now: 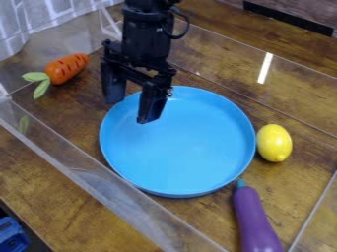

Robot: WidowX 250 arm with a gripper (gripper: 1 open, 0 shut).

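My black gripper [137, 85] hangs at the top centre of the camera view, over the back left edge of an empty blue plate [176, 148]. It is open, its two fingers apart, with nothing seen between them. An orange toy carrot [66, 69] with green leaves lies to the left of the gripper. A yellow lemon [274, 142] rests just right of the plate, and a purple eggplant [255, 219] lies at the lower right, below the plate.
The wooden table [290, 89] is bare at the back right. Clear plastic edges run along the left side and the bottom. A blue object [8, 236] sits in the lower left corner.
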